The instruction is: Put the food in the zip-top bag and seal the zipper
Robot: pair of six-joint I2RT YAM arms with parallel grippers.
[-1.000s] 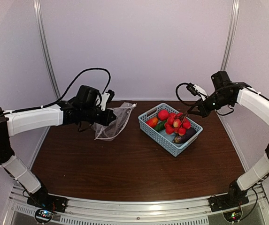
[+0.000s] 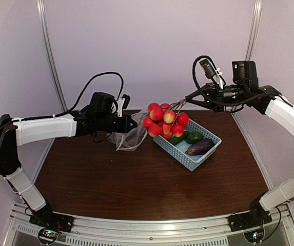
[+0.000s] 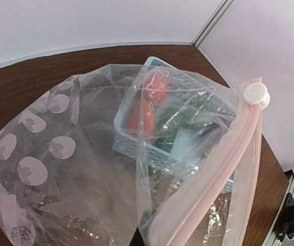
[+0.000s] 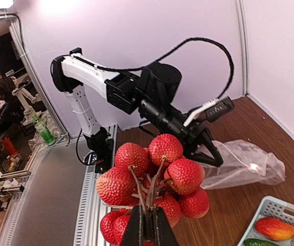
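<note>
A bunch of red lychees (image 2: 162, 122) hangs by its brown stems (image 4: 148, 197) from my right gripper, which is shut on them. In the top view the bunch is between the bag and the basket, above the basket's left part. The clear zip bag (image 3: 95, 164), with pink spots, a pink zip strip (image 3: 208, 195) and a white slider (image 3: 256, 94), is held at its mouth edge by my left gripper. Its mouth gapes toward the right side. In the left wrist view only dark tips of that gripper show at the bottom.
A light blue basket (image 2: 190, 163) stands right of the table's middle. It holds an eggplant (image 2: 200, 147), a green avocado (image 2: 194, 137) and other produce partly hidden by the lychees. The table's front (image 2: 136, 189) is bare.
The lychee bunch has risen out of the basket and travelled left and up, close to the bag. The left arm and bag have shifted slightly to the right.
</note>
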